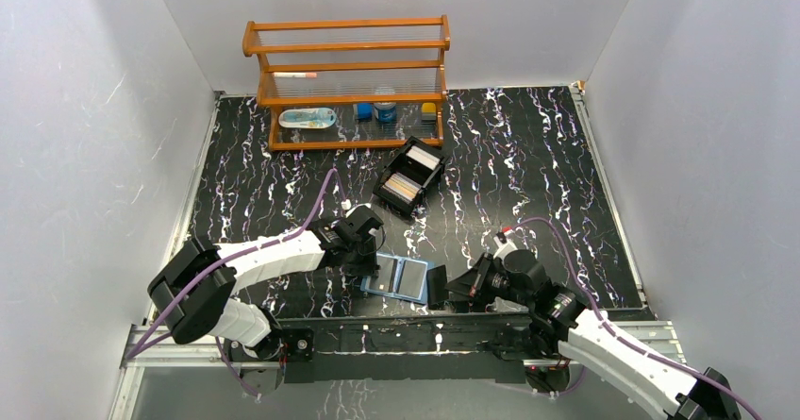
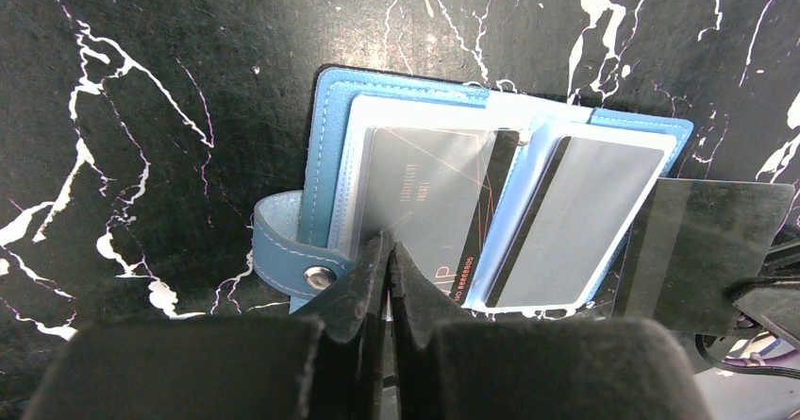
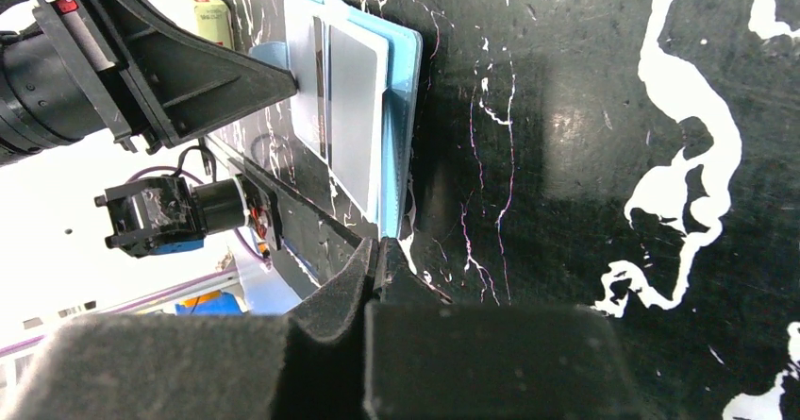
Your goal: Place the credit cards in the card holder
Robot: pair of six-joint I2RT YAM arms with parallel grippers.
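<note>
The blue card holder (image 2: pixel 316 156) lies open on the dark marbled table, with its clasp strap (image 2: pixel 283 250) at the left. In its left clear pocket sits a card (image 2: pixel 425 193) with a dark stripe and printed text; the right pocket (image 2: pixel 590 217) also shows a dark stripe. My left gripper is shut over the left pocket's lower part, nothing visible between its fingertips. Just right of the holder, a dark card (image 2: pixel 703 241) is pinched in my right gripper (image 1: pixel 450 289). In the right wrist view, those fingertips (image 3: pixel 368 260) are closed; the card's face is not clear there.
Behind the holder stands an open black box (image 1: pixel 410 176) with several cards in it. A wooden rack (image 1: pixel 349 144) with small items is at the back. The table's right side (image 1: pixel 557 175) is free. Both arms flank the holder closely near the front edge.
</note>
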